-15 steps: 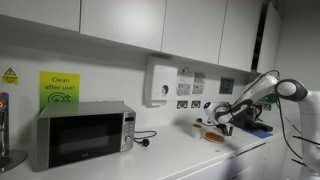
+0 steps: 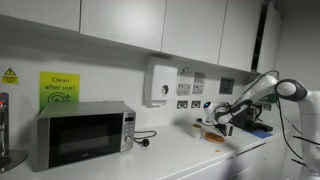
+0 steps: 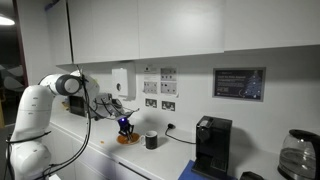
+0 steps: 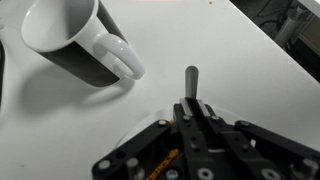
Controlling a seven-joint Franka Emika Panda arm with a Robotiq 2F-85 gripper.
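Note:
In the wrist view, my gripper is shut on a slim grey utensil [image 4: 191,80], whose rounded handle end sticks out past the fingertips. What lies at its other end is hidden by the gripper. A mug [image 4: 60,22], white inside with a dark band outside, stands to the upper left, apart from the fingers. Beneath the gripper, a pale round rim and a bit of orange show in part. Exterior view 2 has the gripper [image 3: 124,128] low over an orange round dish [image 3: 128,139], with the dark mug [image 3: 151,140] beside it.
A microwave [image 2: 85,133] stands on the counter, left of the dish in exterior view 1. In exterior view 2 a black coffee machine [image 3: 212,146] and a glass kettle [image 3: 297,155] stand to the right. Cabinets [image 3: 150,35] hang overhead. Bare counter lies around the mug.
The arm's end has shifted only slightly near the dish. The mug, the dish and the microwave appear unmoved.

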